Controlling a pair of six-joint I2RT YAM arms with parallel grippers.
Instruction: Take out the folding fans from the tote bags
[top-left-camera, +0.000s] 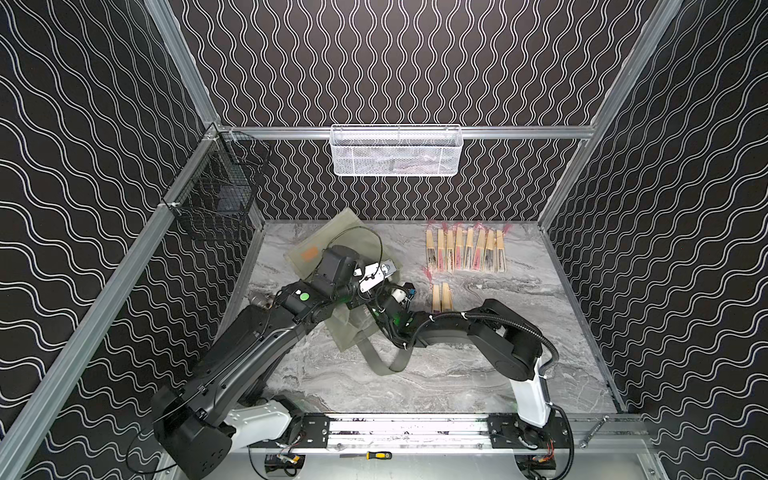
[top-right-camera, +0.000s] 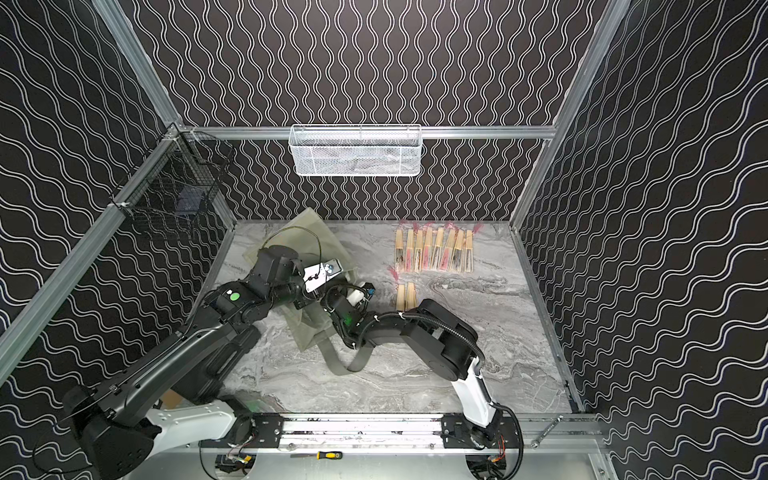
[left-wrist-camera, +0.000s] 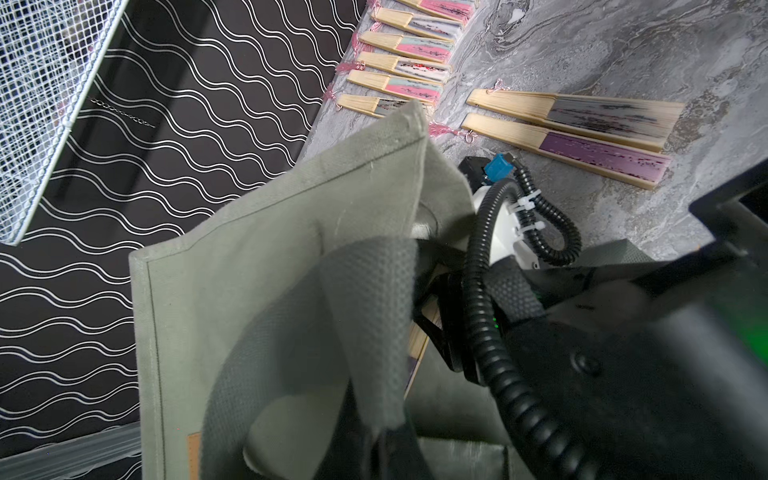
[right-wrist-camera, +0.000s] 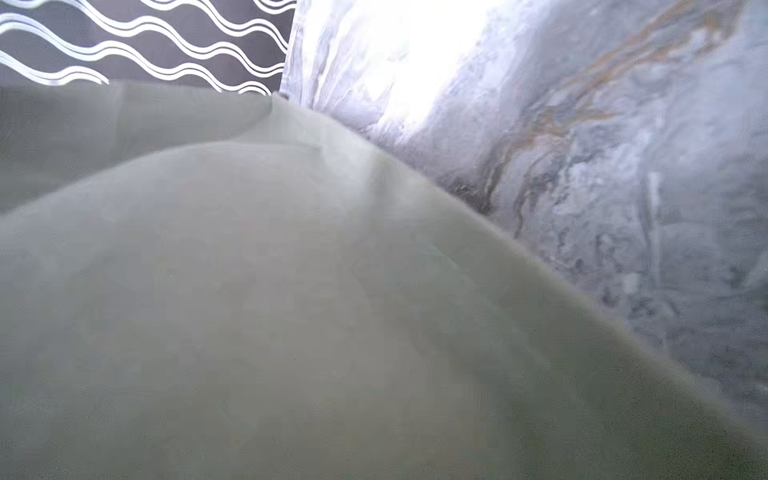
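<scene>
An olive canvas tote bag (top-left-camera: 312, 248) lies tilted on the marble table under both grippers. In the left wrist view my left gripper is shut, with a grey webbing strap (left-wrist-camera: 368, 320) at its tips. My right gripper reaches into the bag beside a partly visible wooden piece (left-wrist-camera: 420, 344), likely a fan; how far its fingers are apart is hidden. The right wrist view (right-wrist-camera: 320, 280) is filled mostly by canvas. Two fans (top-right-camera: 409, 294) lie right of the bag; a row of several fans (top-right-camera: 432, 248) lies behind them.
A white mesh basket (top-left-camera: 396, 156) hangs on the back rail and a black wire basket (top-left-camera: 216, 192) on the left rail. The table's front area is mostly clear.
</scene>
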